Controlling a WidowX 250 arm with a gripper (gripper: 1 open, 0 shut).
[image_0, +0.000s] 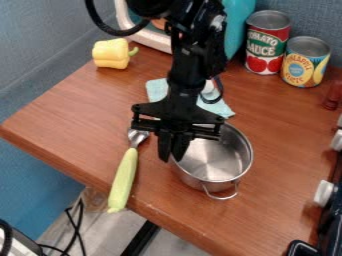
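Note:
My black gripper (171, 140) hangs over the left rim of a steel pot (225, 165); whether anything is between its fingers is unclear. Left of the pot, a pale yellow-green elongated item (122, 180) with a silver tip lies along the front edge of the wooden table, apart from the gripper's visible fingers. A light blue cloth (214, 103) lies behind the pot, partly hidden by the arm.
A yellow object (111, 56) sits at the back left. A tomato can (266, 45) and another can (306, 63) stand at the back right. Dark appliance parts (325, 225) line the right edge. The table's left is clear (74, 120).

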